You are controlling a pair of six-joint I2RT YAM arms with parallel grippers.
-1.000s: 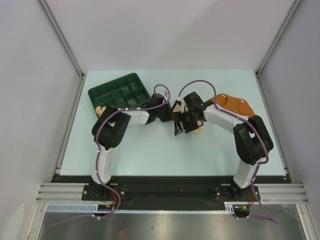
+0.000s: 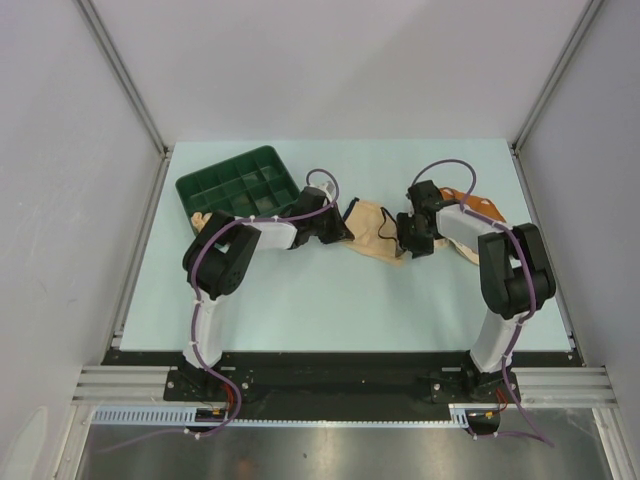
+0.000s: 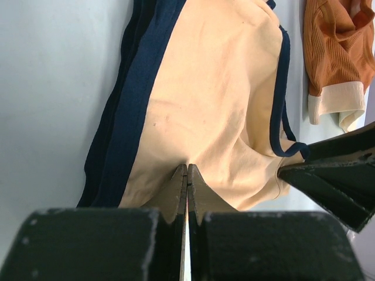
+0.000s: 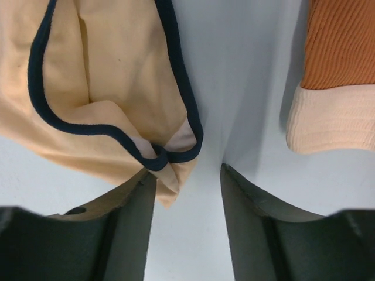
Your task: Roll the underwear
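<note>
The beige underwear (image 2: 370,225) with dark navy trim lies spread on the table between the grippers. In the left wrist view my left gripper is shut, its tips resting on the beige fabric (image 3: 211,88) beside a navy band. My right gripper stands part open at the garment's right corner (image 4: 173,146), one finger against the folded beige fabric and trim, the other over bare table. Its black body also shows at the right of the left wrist view.
A green divided box (image 2: 230,175) sits at the back left. An orange garment with cream cuffs (image 4: 340,47) lies to the right of the underwear. The front middle of the table is clear.
My right gripper has moved right, from near the middle of the underwear to its right edge. The left arm has stayed still.
</note>
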